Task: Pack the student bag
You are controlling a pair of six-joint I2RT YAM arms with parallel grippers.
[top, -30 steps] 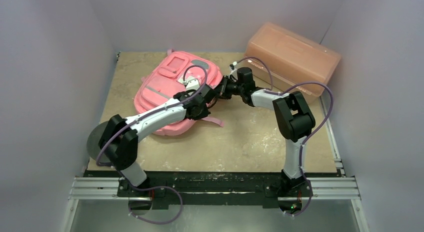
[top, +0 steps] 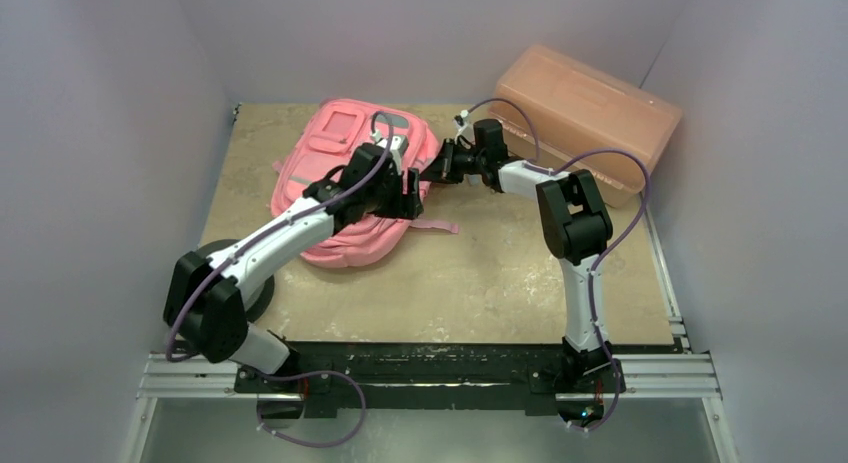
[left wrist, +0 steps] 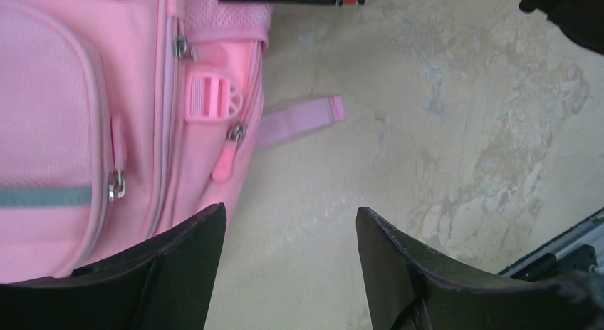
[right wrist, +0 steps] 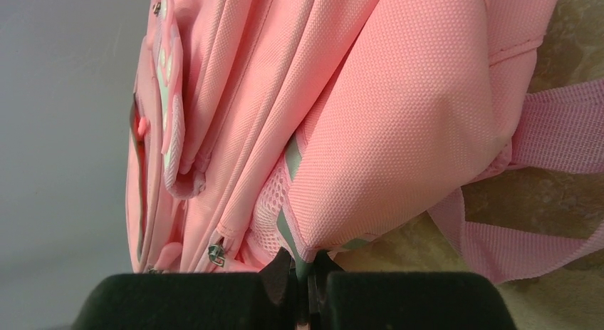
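The pink backpack [top: 345, 158] lies on the table, its front pockets facing up. Over its right side my left gripper [top: 411, 194] stands open; in the left wrist view the spread fingers [left wrist: 186, 255] have only bare table between them. Beyond them that view shows a pink side buckle [left wrist: 212, 97], a pink zipper pull [left wrist: 225, 161] and a loose strap [left wrist: 303, 122]. At the bag's upper right side my right gripper [top: 428, 175] is shut. In the right wrist view, grey trim at the mesh pocket [right wrist: 265, 207] runs in between its fingertips.
A translucent orange bin [top: 590, 103] stands at the back right corner. At the front left, a dark round object [top: 262, 298] is mostly covered by the left arm. The table's front middle and right [top: 480, 293] are clear.
My left gripper has moved up a little. The right gripper moved toward the back and slightly down, and the bag shifted a little.
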